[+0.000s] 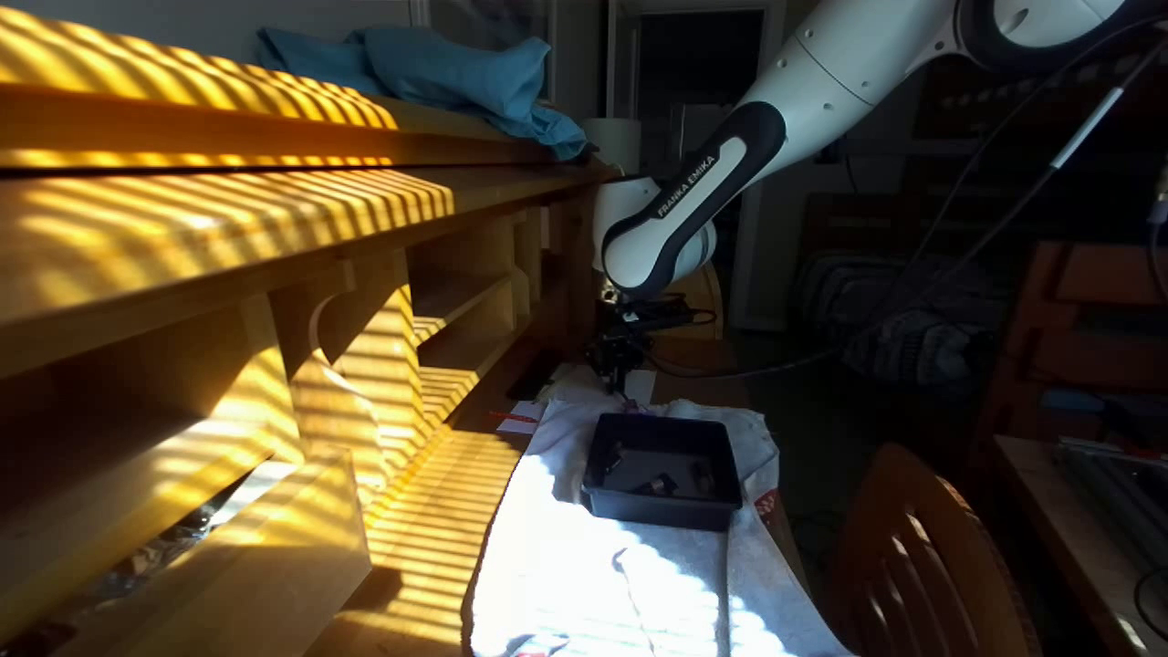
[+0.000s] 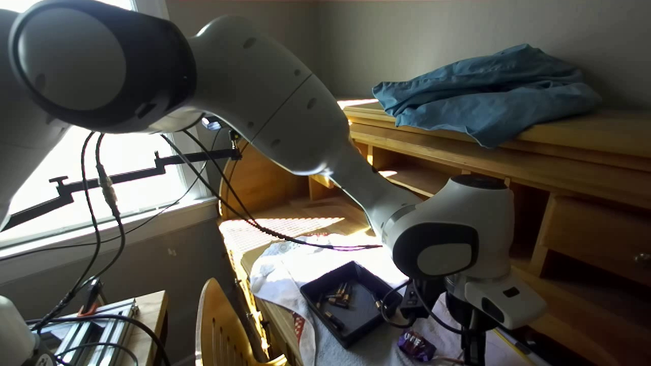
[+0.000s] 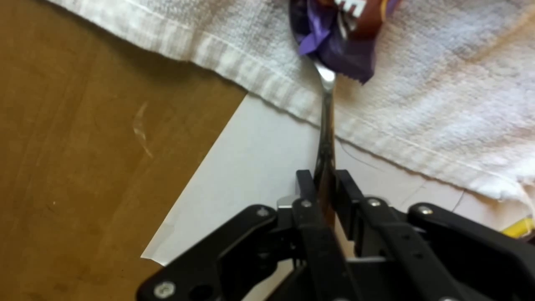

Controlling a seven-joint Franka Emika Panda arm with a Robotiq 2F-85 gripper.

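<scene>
My gripper is shut on the handle of a slim metal utensil (image 3: 327,118). The utensil points away from the fingers, and its far end disappears at a purple and brown snack wrapper (image 3: 346,42); whether it lies under or inside the wrapper, I cannot tell. In exterior view 2, that purple packet (image 2: 416,345) shows beside the dark tray, near the arm's wrist. From exterior view 1, the gripper (image 1: 619,367) is a dark shape behind the tray, with its fingers too small to make out.
A black tray (image 2: 378,329) with several small dark and gold pieces in it sits on the white towel (image 1: 580,547). Under the fingers lies white paper (image 3: 225,165) on brown wood (image 3: 100,125). Wooden shelving (image 1: 328,257) runs alongside; a chair (image 1: 931,558) stands opposite.
</scene>
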